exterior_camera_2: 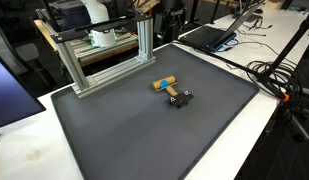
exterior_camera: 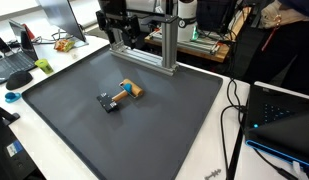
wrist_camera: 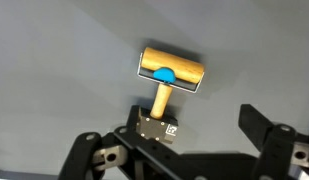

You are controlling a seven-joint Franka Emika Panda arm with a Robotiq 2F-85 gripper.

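Note:
A small roller (wrist_camera: pixel 172 66) with an orange cylinder, a blue middle and a wooden handle (wrist_camera: pixel 162 98) lies on the grey board. Its handle end meets a black block (wrist_camera: pixel 154 127) bearing a white tag; whether it is fixed in the block cannot be told. Exterior view 1 shows the roller (exterior_camera: pixel 134 90) and block (exterior_camera: pixel 107 103) near the middle of the board. High above and behind them is my gripper (exterior_camera: pixel 134 38). In the wrist view my gripper stands open, its fingers wide apart, touching nothing.
The grey board (exterior_camera_2: pixel 124 130) is otherwise mostly bare, with free room around the roller. A metal frame (exterior_camera_2: pixel 114 72) stands along one edge. Beyond the board are a laptop (exterior_camera: pixel 29 45), cables and a black case (exterior_camera: pixel 279 120).

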